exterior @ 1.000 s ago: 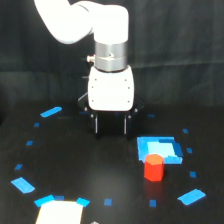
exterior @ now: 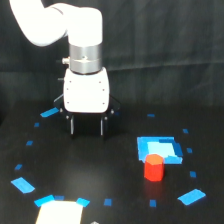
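Observation:
High above the dark table, left of centre, hangs my gripper [exterior: 87, 127] on a white arm [exterior: 86, 55]. Its two dark fingers point down and stand wide apart, with nothing visible between them. A red block [exterior: 153, 168] with an angular outline is on the right half of the table, well to the right of the gripper. Just behind it is a blue container [exterior: 145, 146] with a white patch inside; the block hides part of its front edge. At the bottom left, a pale block [exterior: 60, 213] is cut off by the frame edge, with blue showing around it.
Blue tape strips, such as one at the left [exterior: 22, 185] and one at the right [exterior: 191, 197], lie flat on the table along with several small blue squares. The middle of the table is clear. A dark curtain [exterior: 160, 55] closes off the back.
The arm and its gripper have moved to the left, away from the blue container. The blocks and the container have stayed in place.

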